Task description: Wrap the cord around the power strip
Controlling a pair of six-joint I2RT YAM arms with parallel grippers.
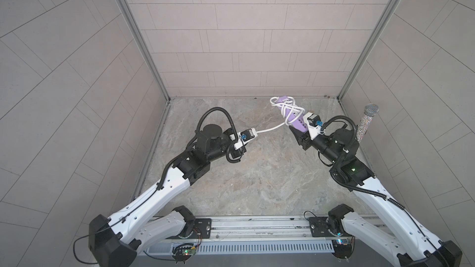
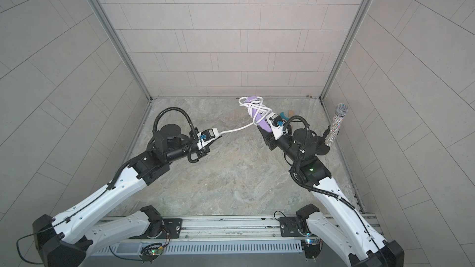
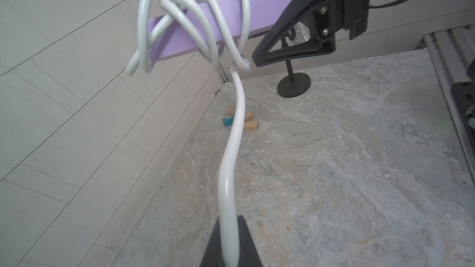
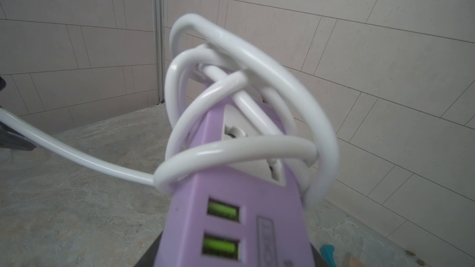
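Note:
The purple power strip (image 4: 232,217) has loose white cord loops (image 4: 237,153) criss-crossed around its far end, over the sockets; two green USB ports show below them. My right gripper (image 2: 267,133) is shut on the strip's near end and holds it raised at the right of the workspace. From the loops, a free length of cord (image 3: 236,118) runs down to my left gripper (image 1: 251,134), which is shut on it at centre left, apart from the strip.
A microphone on a stand (image 3: 293,85) stands at the right behind the right arm. Small wooden and blue pieces (image 3: 246,122) lie on the floor near the right wall. The middle foreground of the floor is clear.

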